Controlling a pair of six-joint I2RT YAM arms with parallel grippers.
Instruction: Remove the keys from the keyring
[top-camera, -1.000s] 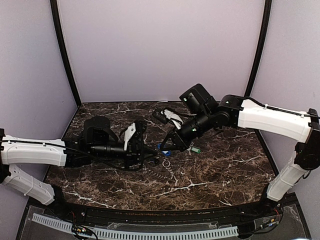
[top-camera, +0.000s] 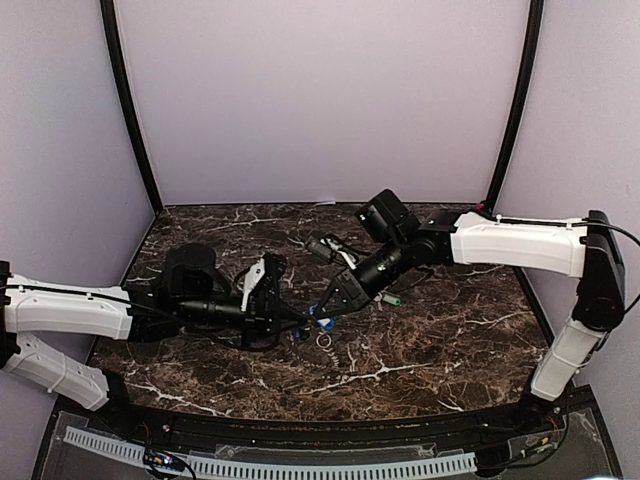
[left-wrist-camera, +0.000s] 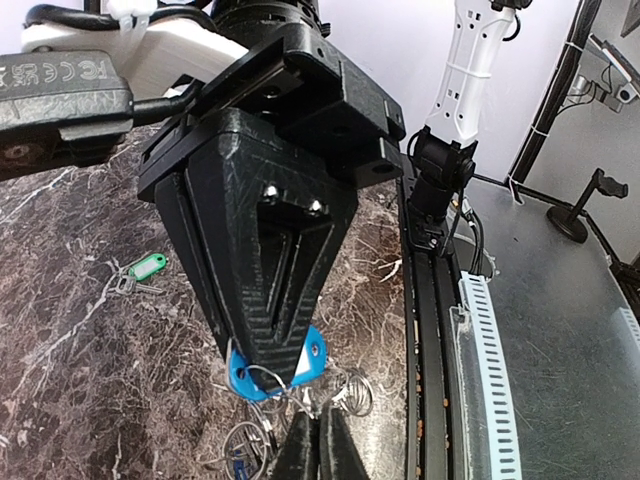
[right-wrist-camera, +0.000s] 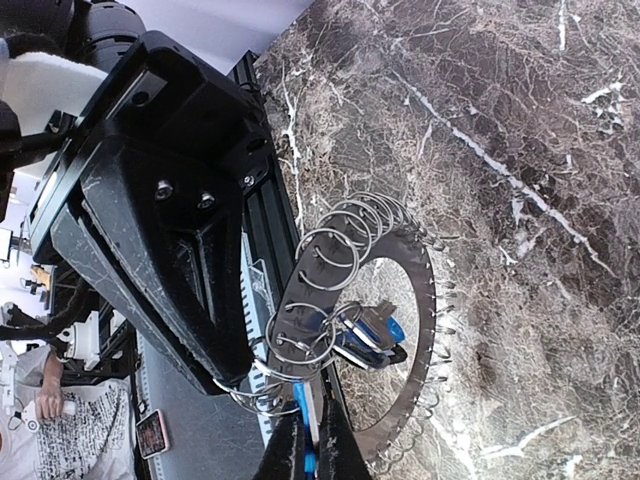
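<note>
My left gripper (top-camera: 303, 321) and right gripper (top-camera: 322, 314) meet tip to tip over the middle of the table. Between the right fingers, a blue key tag is gripped edge-on; its face (left-wrist-camera: 313, 352) shows in the left wrist view. In that view, my left gripper is shut, with thin wire at its tips. A large grey band ring (right-wrist-camera: 412, 250) wound with a wire coil (right-wrist-camera: 345, 232) hangs below the grippers. Some keys (right-wrist-camera: 370, 335) show behind the wire loops. How the loops link to the tag and keys is hard to tell.
A green tag (left-wrist-camera: 148, 266) with keys (left-wrist-camera: 132, 286) lies on the marbled table behind the right gripper. The front of the table (top-camera: 300, 385) is clear. A black rail (top-camera: 330, 432) runs along the near edge.
The right gripper has moved a little to the left and down, with the blue tag in it. The ring and coil have shifted slightly left as well. The left arm has moved only slightly.
</note>
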